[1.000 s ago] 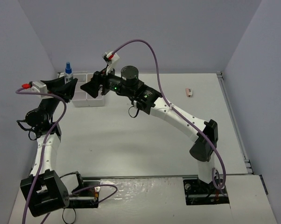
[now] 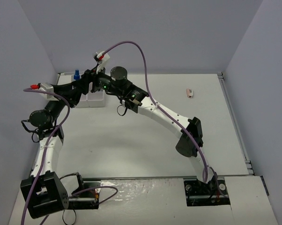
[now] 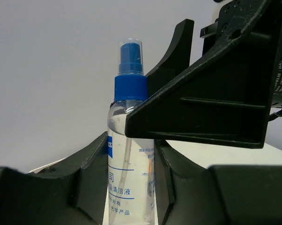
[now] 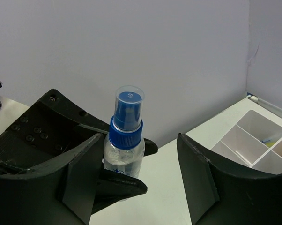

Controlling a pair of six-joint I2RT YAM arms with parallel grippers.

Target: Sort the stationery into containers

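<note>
A clear spray bottle (image 3: 130,187) with a blue cap stands upright between the fingers of my left gripper, which is shut on its body. My right gripper has come in from the side at the bottle's upper part. Its fingers are wide apart in the right wrist view, with the spray bottle (image 4: 124,157) in the gap, nearer the left finger (image 4: 87,164). One right finger (image 3: 197,112) crosses in front of the bottle's shoulder in the left wrist view. From above, both grippers meet near the blue cap (image 2: 77,74) and hide most of the bottle.
A white compartmented container (image 2: 97,99) lies beneath the grippers at the back left, partly covered; a few small items are inside its compartments (image 4: 267,140). A small pinkish object (image 2: 189,93) rests at the right of the table. The table's middle is bare.
My left gripper has moved slightly right with the bottle. The right arm has swung left until its gripper came around the bottle's upper part.
</note>
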